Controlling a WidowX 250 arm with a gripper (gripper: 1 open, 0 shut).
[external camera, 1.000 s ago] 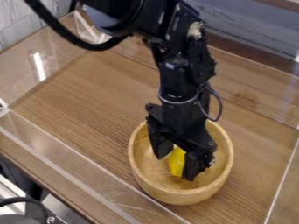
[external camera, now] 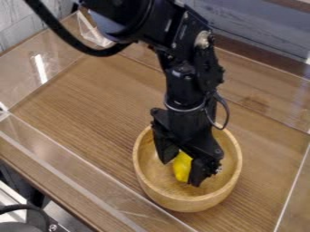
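Note:
A round tan bowl (external camera: 162, 184) sits on the wooden table, with a yellow object (external camera: 183, 167) inside it. My black gripper (external camera: 186, 154) reaches down into the bowl from above, open, its fingers around and over the yellow object and partly hiding it.
The wooden table (external camera: 72, 100) has clear room left of and behind the bowl. A pale wall runs along the back, and a dark cable crosses the top left. The table's edge is at the lower left.
The gripper has shifted very slightly over the yellow object; otherwise little differs.

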